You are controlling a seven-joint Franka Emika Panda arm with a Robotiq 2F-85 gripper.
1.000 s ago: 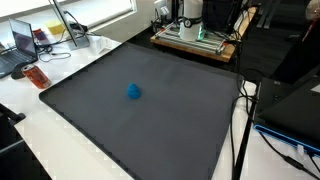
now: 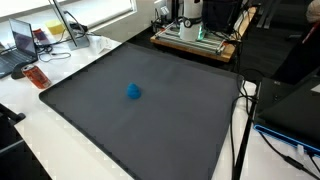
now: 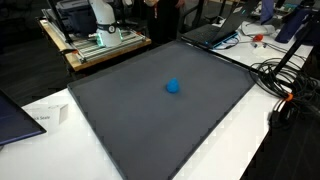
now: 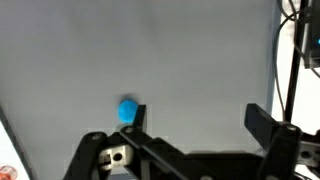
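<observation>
A small blue object [image 2: 133,91] rests on the dark grey mat [image 2: 150,130], with bare mat all around it; in exterior view 2 the blue object [image 3: 172,86] looks rounded and slightly peaked. From the wrist view, my gripper is wide open above the mat, nothing between its fingers. Just beyond the tip of the left finger shows the blue object [image 4: 127,110], apart from it and left of the middle of the fingers. The fingers do not show in either exterior view.
An orange-red can [image 2: 36,77] stands on the white table off the mat's left edge, near a laptop [image 2: 25,40]. Black cables [image 2: 243,100] run along the mat's right side. Most of the mat is clear.
</observation>
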